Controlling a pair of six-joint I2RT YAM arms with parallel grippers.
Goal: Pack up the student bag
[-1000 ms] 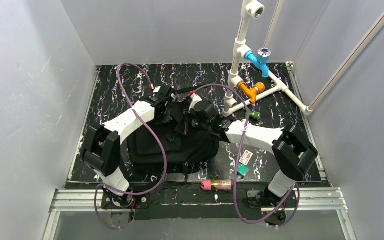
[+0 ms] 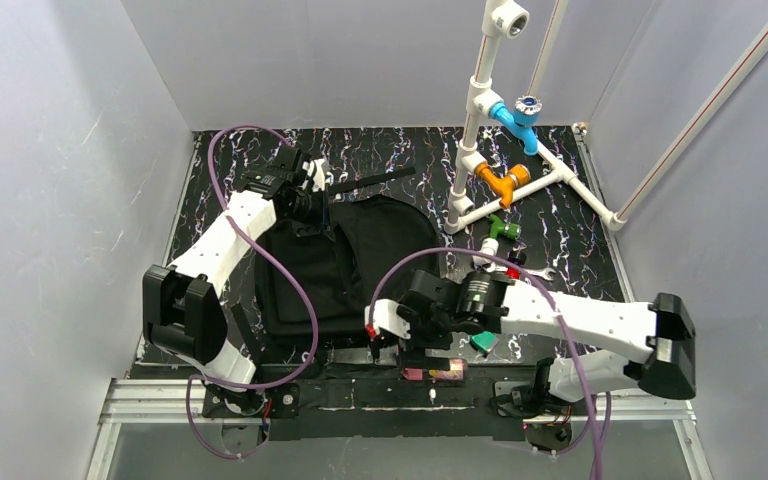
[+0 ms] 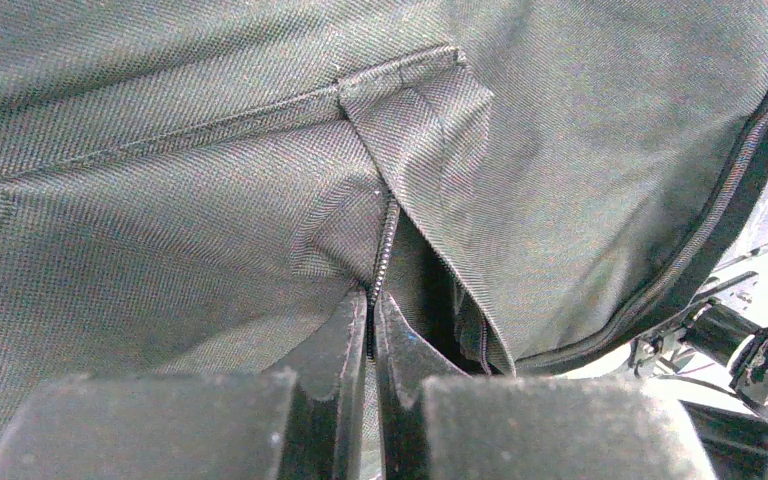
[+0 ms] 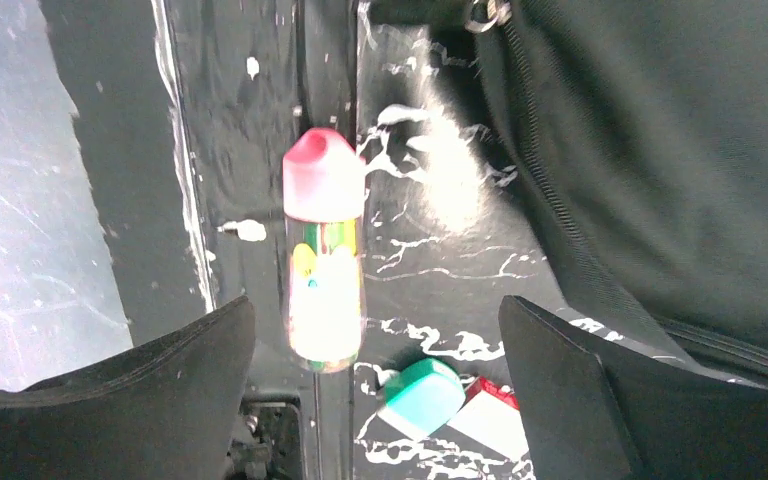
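Observation:
The black bag (image 2: pixel 305 290) lies open on the marbled table. My left gripper is shut on the zippered edge (image 3: pixel 388 235) of the bag's pocket, which runs in between its fingertips. Beside that edge the pocket opening gapes dark. Over the table's front edge my right gripper stands open, with nothing held. Below it, in the right wrist view, lies a clear bottle (image 4: pixel 325 290) with a pink cap, on its side; the top view shows only part of this bottle (image 2: pixel 450 371).
A teal box (image 4: pixel 423 397) and a red-and-white box (image 4: pixel 490 418) lie near the bottle. White pipes with an orange fitting (image 2: pixel 503 183) and a blue valve (image 2: pixel 520 118) stand at the back right. Small tools (image 2: pixel 513 265) lie partly behind the right arm.
My right arm has come from the bag's upper part down to the front edge over the bottle. The left arm has shifted slightly left, staying at the bag.

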